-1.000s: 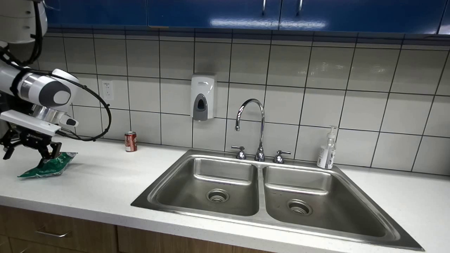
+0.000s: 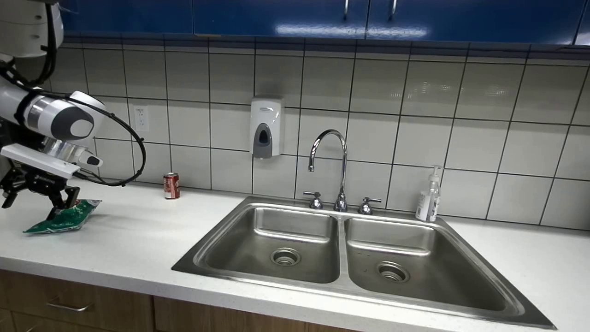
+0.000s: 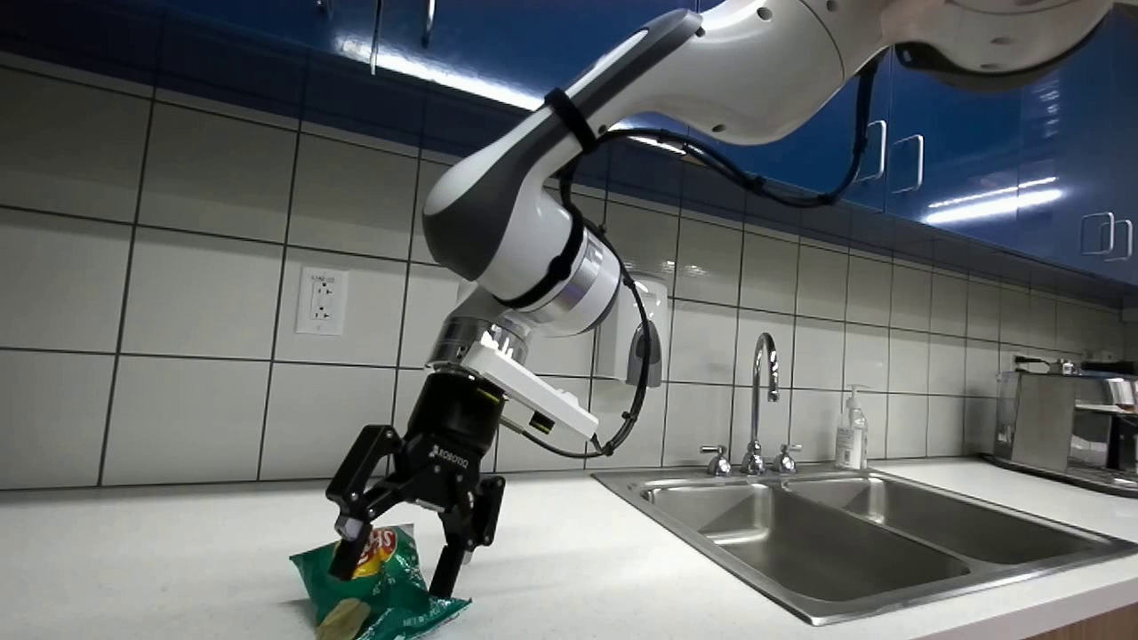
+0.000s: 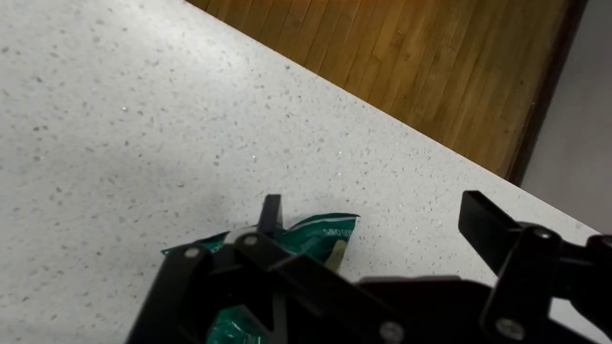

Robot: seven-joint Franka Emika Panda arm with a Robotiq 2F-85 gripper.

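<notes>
A green chip bag [image 2: 72,216] with a red and yellow logo lies on the white counter, left of the sink. Just above it my gripper [image 3: 396,567] is tilted, its fingers open wide and holding nothing. One of the fingers [image 2: 53,213] reaches down over the bag in exterior view 1; whether it touches is unclear. In the wrist view the gripper has the bag [image 4: 321,238] under and around one finger, while the other finger [image 4: 485,226] is over bare counter. Much of the bag is hidden there by the gripper's linkage.
A red can [image 2: 171,186] stands near the tiled wall. The double-basin steel sink [image 2: 342,249] has a faucet [image 2: 340,177] behind it and a soap bottle [image 2: 428,200] at its right rear. Free counter lies between bag and sink; the counter's front edge is close.
My gripper has shifted only very slightly, its fingers a touch lower and to the left. The bag and everything else look unmoved.
</notes>
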